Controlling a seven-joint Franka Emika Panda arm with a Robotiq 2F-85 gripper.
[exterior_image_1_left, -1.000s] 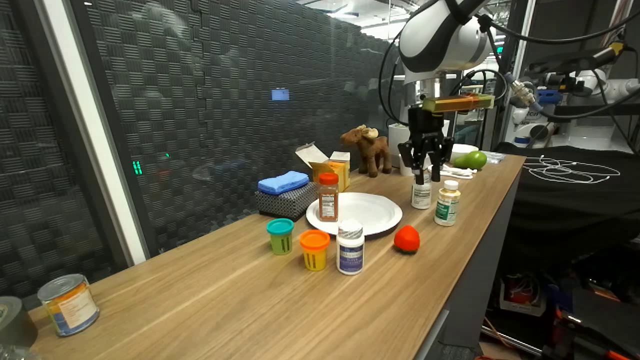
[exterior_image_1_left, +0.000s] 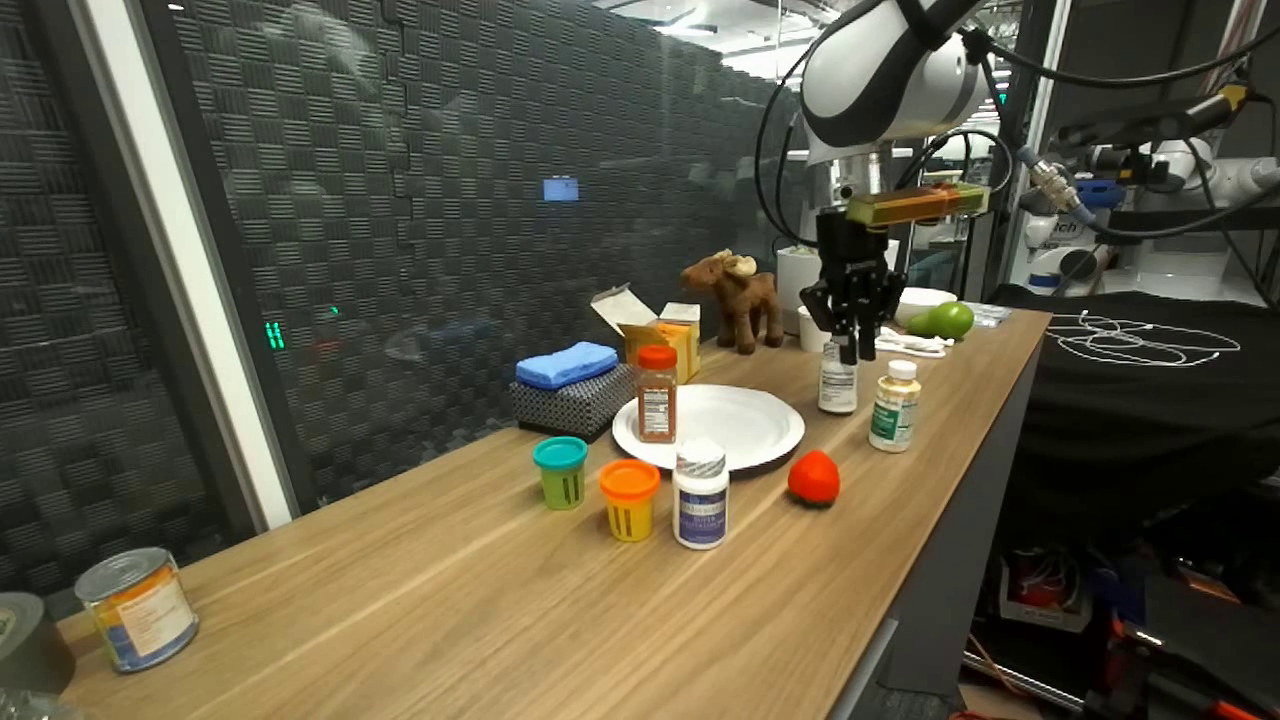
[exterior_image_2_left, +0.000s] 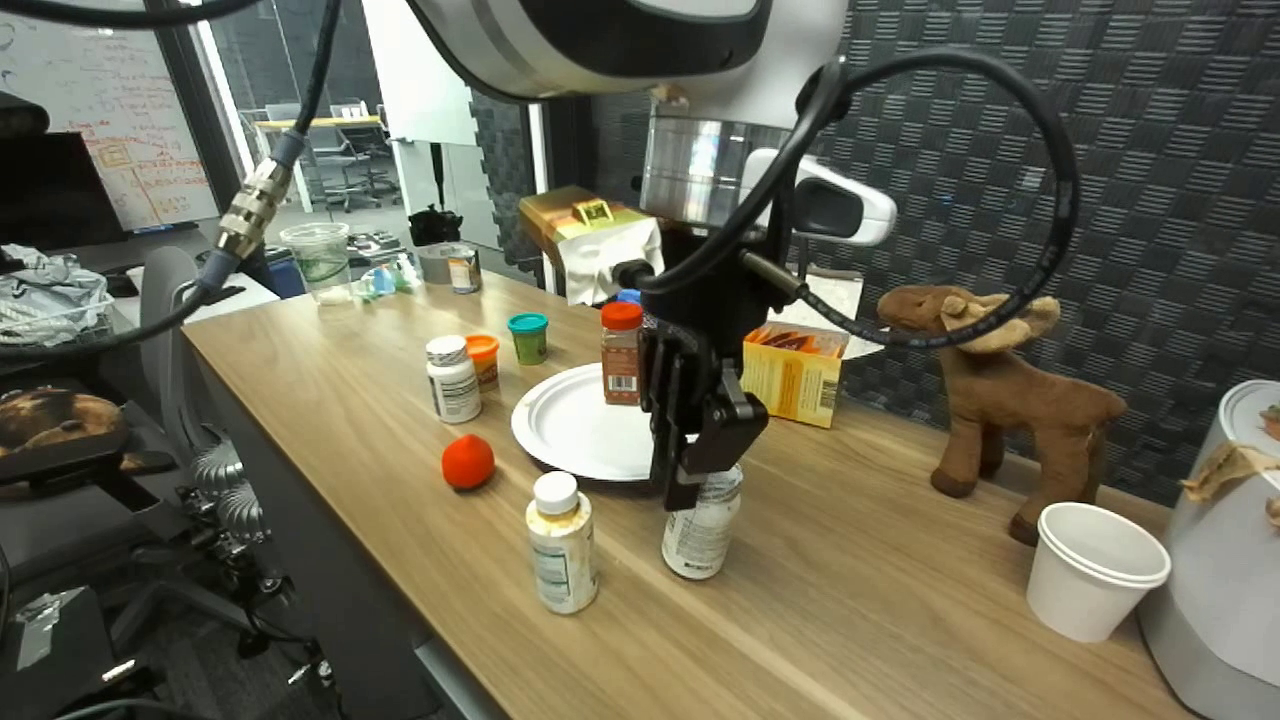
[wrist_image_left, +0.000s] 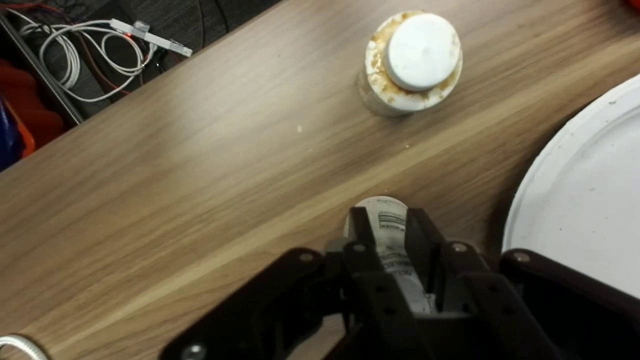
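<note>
A white bottle (exterior_image_2_left: 703, 535) with a printed label stands on the wooden counter, leaning slightly in exterior view 2. My gripper points down over it, with one finger on each side. Between the fingers in the wrist view, the bottle's label (wrist_image_left: 393, 240) fills most of the gap. Whether both pads press firmly on it is not clear. The bottle's upper part is largely hidden by the fingers, and its base appears to be at counter level.
Close by stands a second bottle (exterior_image_2_left: 561, 558) with a white cap. A white plate (exterior_image_1_left: 768, 438) carries a red-capped spice jar (exterior_image_1_left: 656, 402). Around it are a red object (exterior_image_1_left: 815, 478), a purple-labelled bottle (exterior_image_1_left: 701, 510) and two small tubs. The counter's near left stretch holds a can and a grey roll.
The fingers have drawn closer together around the white bottle. The bottle has shifted slightly left and back in exterior view 1. The arm has barely moved.
</note>
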